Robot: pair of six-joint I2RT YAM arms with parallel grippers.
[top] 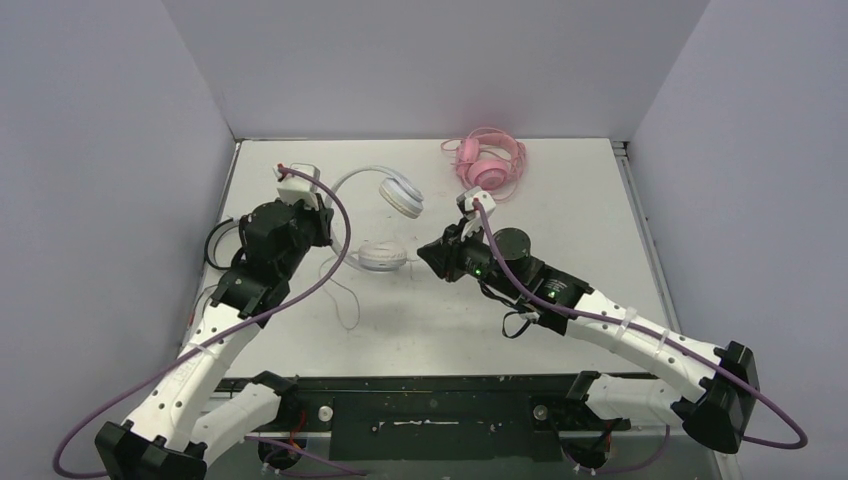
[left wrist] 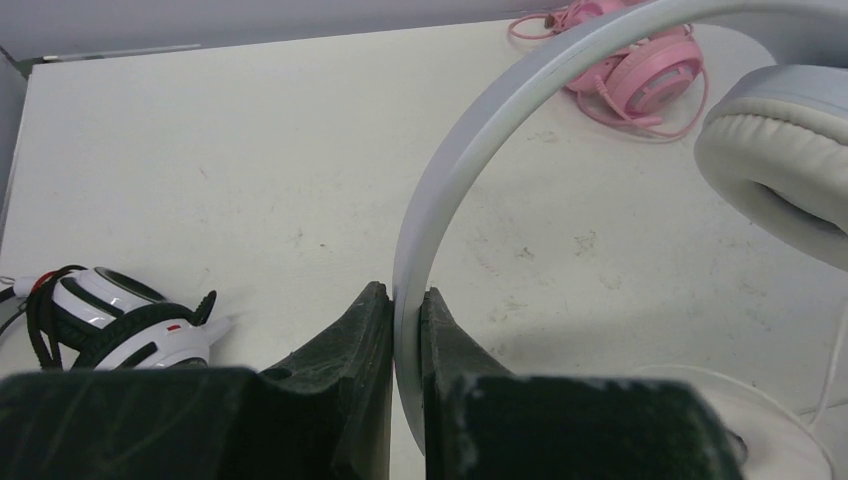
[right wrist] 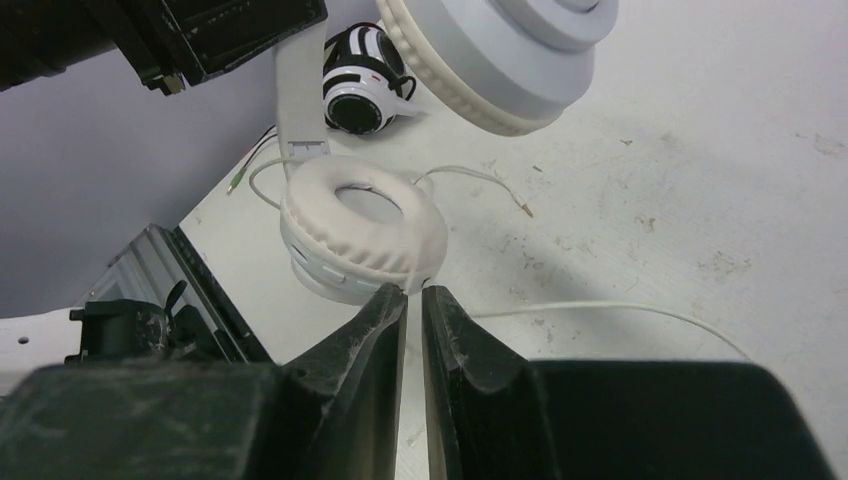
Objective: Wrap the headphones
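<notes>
A pair of white headphones [top: 380, 170] is held above the table by its band. My left gripper is shut on that headband [left wrist: 440, 190]. One ear cup [top: 401, 196] is on the far side; the other ear cup [right wrist: 365, 225] hangs nearer my right gripper. The right fingers stand slightly apart, with a narrow gap between the tips. A pale, blurred strand runs from the near cup down toward these tips; whether it touches them I cannot tell. Another stretch of white cable [right wrist: 620, 306] goes off to the right behind the fingers.
Pink headphones [top: 488, 165] lie at the back of the table. A white-and-black headset [left wrist: 120, 315] rests at the left, partly hidden from above by my left arm. A loose cable loop [top: 345, 310] lies on the table, whose front right area is bare.
</notes>
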